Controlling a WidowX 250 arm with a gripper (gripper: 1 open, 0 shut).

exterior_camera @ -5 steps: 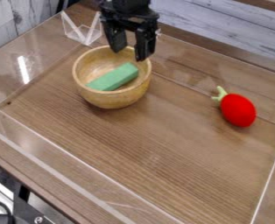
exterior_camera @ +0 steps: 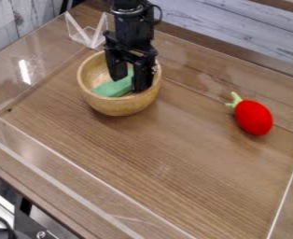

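My black gripper (exterior_camera: 129, 67) reaches down into a wooden bowl (exterior_camera: 118, 104) at the upper middle of the camera view, its fingers either side of a green object (exterior_camera: 110, 89) lying in the bowl. Whether the fingers touch or grip it is unclear, and the object is partly hidden by them.
A red object (exterior_camera: 254, 118) with a pale green top lies on the right of the wooden table (exterior_camera: 149, 173). A clear plastic item stands at the back left. The front of the table is clear.
My gripper has descended from above the back of the bowl into it, over the green object.
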